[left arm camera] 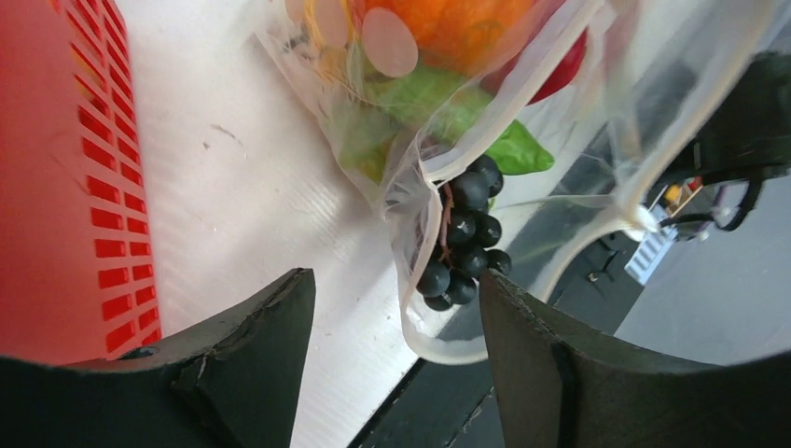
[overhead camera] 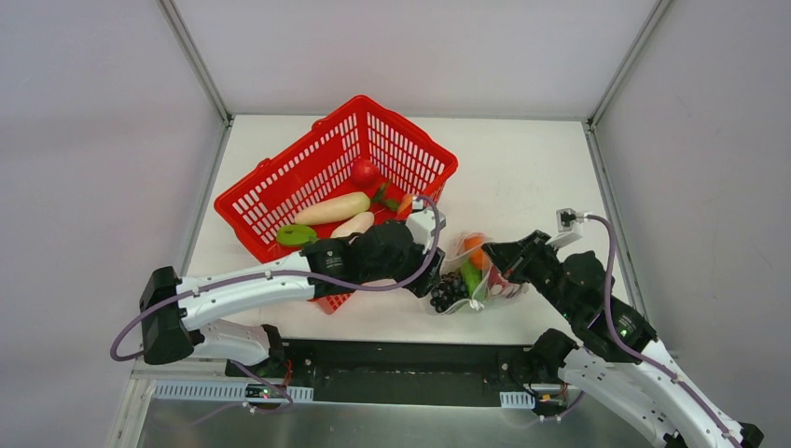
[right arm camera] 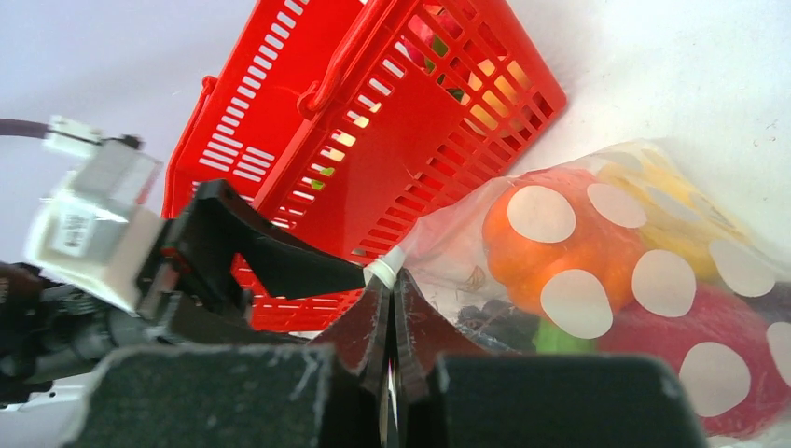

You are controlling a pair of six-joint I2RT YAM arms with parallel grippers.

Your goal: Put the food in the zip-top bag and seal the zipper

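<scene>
Clear bag with white dots lies on the table, its mouth gaping in the left wrist view. Inside are black grapes (left arm camera: 464, 233) near the opening, a green pepper (left arm camera: 518, 147), an orange pumpkin-like piece (left arm camera: 466, 28) and a red item (right arm camera: 700, 345). My right gripper is shut on the bag's edge, holding the mouth up. My left gripper stands open at the mouth, its fingers (left arm camera: 270, 317) apart; the grapes lie beyond the fingertips, not gripped, and the bag's rim passes between them in view.
A red basket (overhead camera: 270, 177) left of the bag holds a white radish (overhead camera: 332, 208), a second pale radish, a green pepper (overhead camera: 297, 235) and a red tomato (overhead camera: 364, 172). Its near wall stands close to my left gripper. The table's back right (overhead camera: 522, 168) is clear.
</scene>
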